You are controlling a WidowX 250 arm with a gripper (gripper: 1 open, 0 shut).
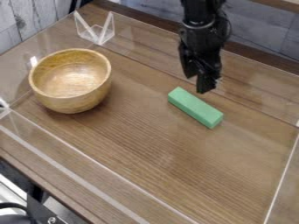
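My gripper (202,80) hangs at the top centre of the camera view, dark, with its fingers pointing down above and behind a green block (195,107). The green block is an elongated bar lying diagonally on the wooden table (152,166). Whether the fingers are open or shut is hard to make out at this size.
A large round wooden bowl (70,79) sits at the left. A small white wire-like object (93,28) stands at the back left. The front and right of the table are clear.
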